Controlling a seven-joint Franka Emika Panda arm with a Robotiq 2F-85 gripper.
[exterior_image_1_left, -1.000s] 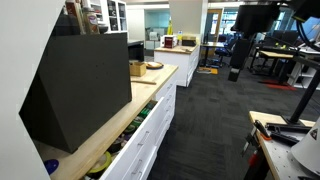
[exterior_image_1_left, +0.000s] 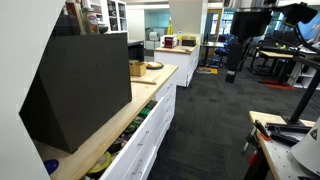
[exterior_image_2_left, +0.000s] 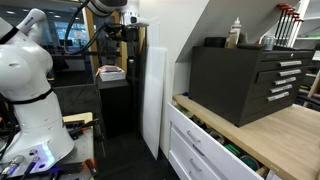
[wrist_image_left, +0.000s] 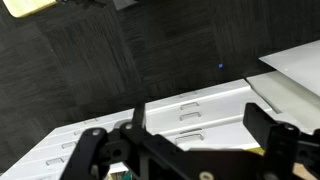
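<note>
My gripper stands open in the wrist view, its two black fingers far apart, with only dark floor and white drawer fronts showing between and beyond them. In exterior view 1 the gripper (exterior_image_1_left: 232, 68) hangs high over the floor, to the right of the cabinets and touching nothing. A white drawer (exterior_image_1_left: 132, 150) is pulled out below the wooden counter, with several mixed items inside. Exterior view 2 shows that open drawer (exterior_image_2_left: 222, 139) from the other side, and the gripper (exterior_image_2_left: 131, 38) at upper left, well away from it.
A dark grey tool chest (exterior_image_2_left: 255, 80) stands on the wooden counter (exterior_image_2_left: 250, 130), with bottles and other items on top. Farther along the counter is a small wooden box (exterior_image_1_left: 137, 68). The dark carpet (exterior_image_1_left: 195, 140) between my base and the cabinets is clear.
In exterior view 1 my arm and gripper have shifted slightly to the left and a little lower. The drawer, chest and counter items look unchanged.
</note>
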